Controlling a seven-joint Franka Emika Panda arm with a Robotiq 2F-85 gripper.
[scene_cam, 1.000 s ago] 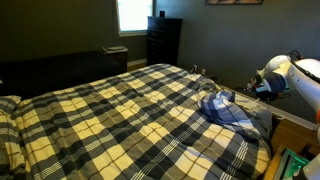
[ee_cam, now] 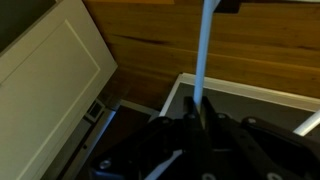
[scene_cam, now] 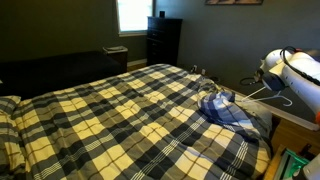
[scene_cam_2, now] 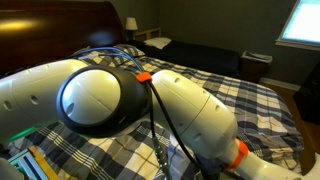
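In the wrist view my gripper is shut on a thin pale-blue strip, which runs up from between the dark fingertips to the top edge. Whether it is a cord or a stiff rod I cannot tell. From exterior view 1 the gripper is small and dark, at the end of the white arm, out past the bed's right side. A thin white line shows below it. The arm fills much of exterior view 2, and the gripper cannot be made out there.
A plaid-covered bed takes up most of the room, with a bunched dark-and-white cloth on its right part. Under the gripper, the wrist view shows wooden floor, a white-framed panel and a grey white-rimmed surface.
At the far right, the arm's end has shifted slightly, and the thin white line below it now shows longer and plainer. The bed and its cloth look the same.
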